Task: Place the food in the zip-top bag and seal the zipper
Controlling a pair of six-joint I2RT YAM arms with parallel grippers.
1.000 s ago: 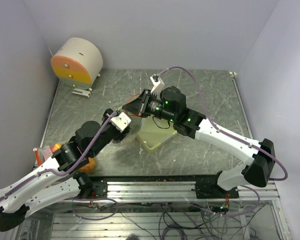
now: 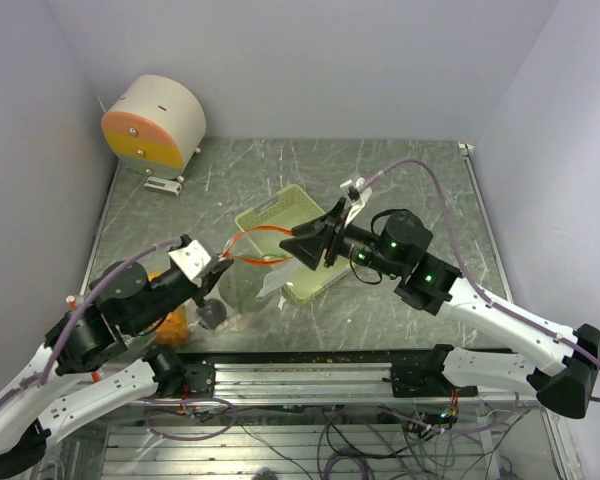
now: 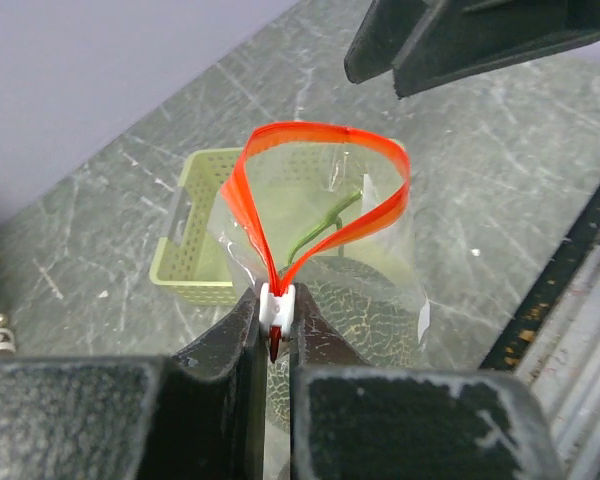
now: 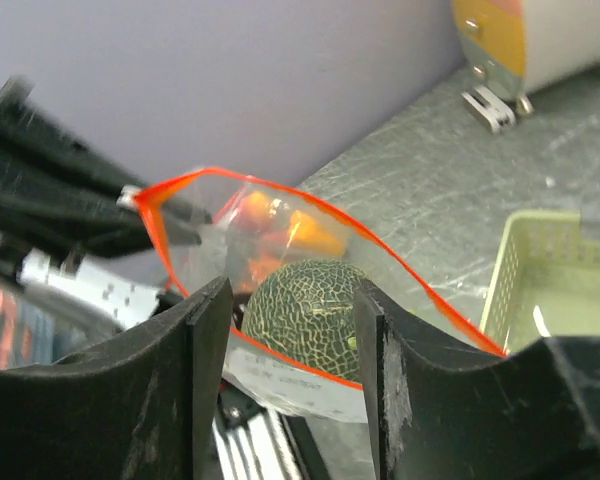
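Note:
In the left wrist view my left gripper is shut on the white slider end of the clear zip bag [image 2: 225, 295]. The orange zipper rim [image 3: 325, 131] bows out into a wide loop, so the bag's mouth gapes. A dark green, rough-skinned food item [image 4: 310, 312] sits inside the bag. My right gripper has its fingers apart. It stands off the far end of the loop, and the left wrist view shows a gap between its fingertips and the rim. Nothing is visibly held there.
A pale green basket [image 2: 325, 285] lies below the bag and my right gripper. Orange food [image 2: 173, 328] lies near the left arm at the front. At the back left stands a rounded white bread box [image 2: 185, 105]. The right and back of the table are otherwise clear.
My right gripper has drawn away to the right from the bag's rim, its fingers now apart. The left gripper has moved left and forward with the bag, and the orange loop is spread wide.

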